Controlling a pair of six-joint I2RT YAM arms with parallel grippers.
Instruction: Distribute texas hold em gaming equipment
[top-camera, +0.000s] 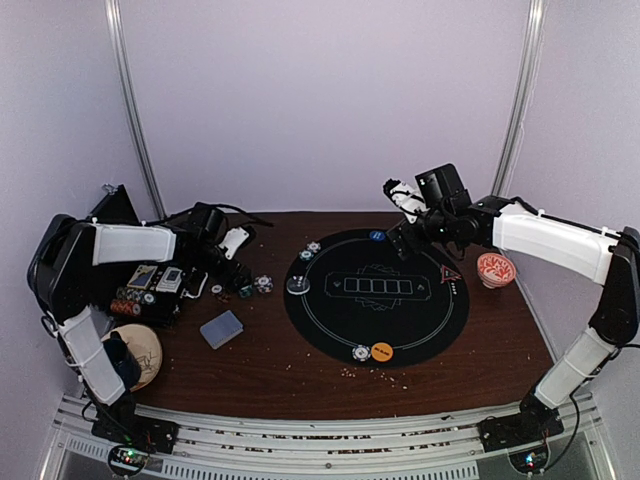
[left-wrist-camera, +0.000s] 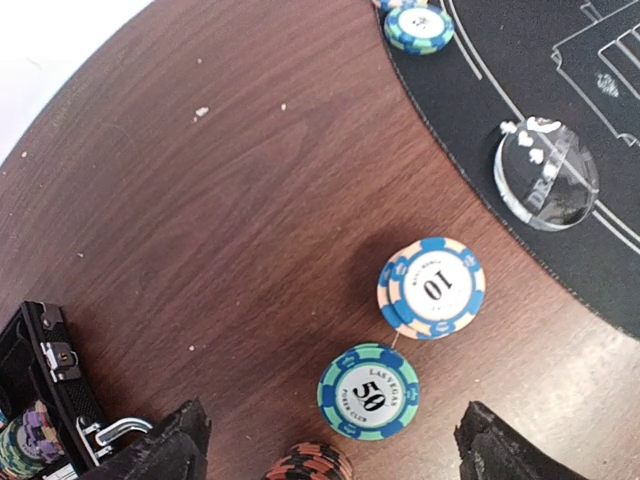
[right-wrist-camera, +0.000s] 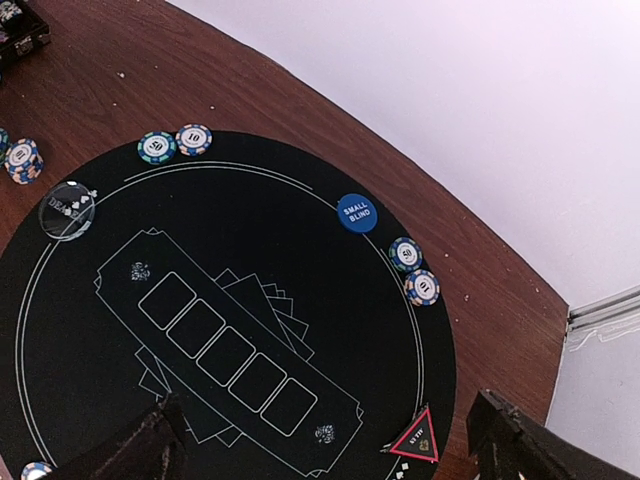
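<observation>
My left gripper is open, hovering over the wood left of the black poker mat. Below it lie a green 50 chip, blue 10 chips and an orange-black chip cut off by the view's edge. My right gripper is open over the mat's right part. On the mat are a clear dealer puck, a blue small blind button, a red triangle marker, a yellow button, and 50 and 10 chips near the rim.
A black chip case stands at the left, with a blue card deck in front and a round wooden holder nearby. A red-patterned bowl sits right of the mat. The front middle of the table is mostly clear.
</observation>
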